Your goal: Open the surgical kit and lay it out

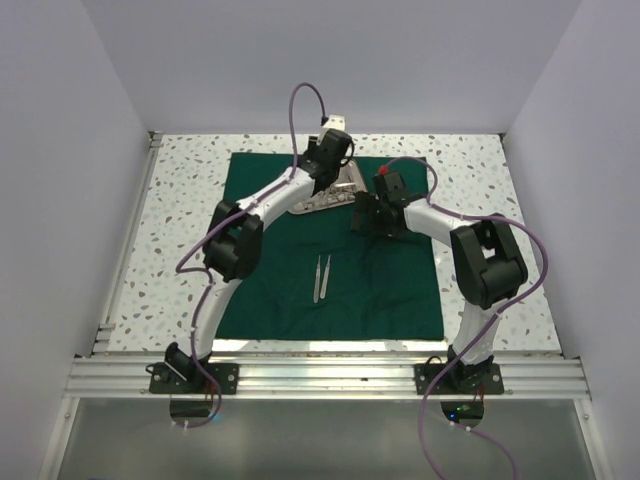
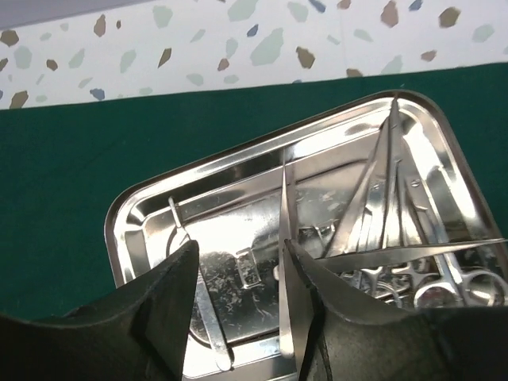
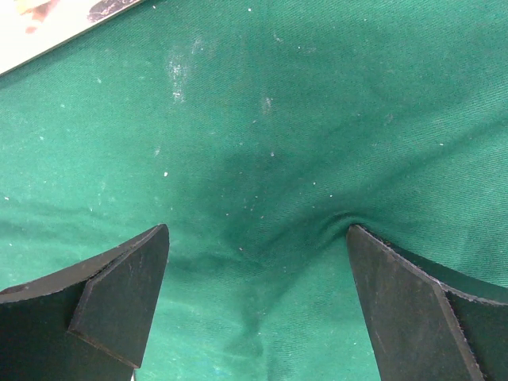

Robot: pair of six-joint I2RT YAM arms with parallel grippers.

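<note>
A steel tray (image 2: 151,190) on the green cloth holds several instruments: a thin pointed blade (image 2: 284,214), a handled piece (image 2: 208,309) at its left, and scissors (image 2: 432,294) among others at its right. My left gripper is open above the tray, which it partly hides in the top view. My right gripper stands open low on bare cloth right of and below the tray, nothing between its fingers. Two tweezers-like instruments (image 1: 317,285) lie side by side on the middle of the cloth.
The green cloth (image 1: 270,310) covers the middle of the speckled table (image 1: 160,240). Its lower half is clear apart from the two laid-out instruments. Grey walls stand around the table.
</note>
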